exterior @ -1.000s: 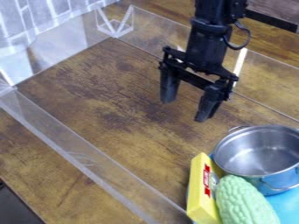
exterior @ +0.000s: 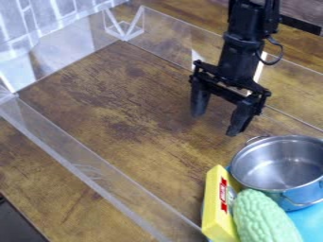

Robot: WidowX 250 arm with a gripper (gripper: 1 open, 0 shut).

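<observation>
My black gripper [exterior: 220, 112] hangs over the wooden tray floor [exterior: 113, 113] in the upper right part of the view. Its two fingers are spread open with nothing between them. Below and to its right sits a silver metal pot [exterior: 278, 170]. In the lower right corner lie a yellow box [exterior: 217, 203] with a red label and, beside it, a green corn-like vegetable [exterior: 263, 217].
Clear plastic walls [exterior: 89, 170] border the wooden area. A light blue object [exterior: 309, 225] lies under the pot at the right edge. The middle and left of the floor are clear.
My gripper has moved slightly to the right and down in the view, still open. The pot, box and vegetable look unmoved.
</observation>
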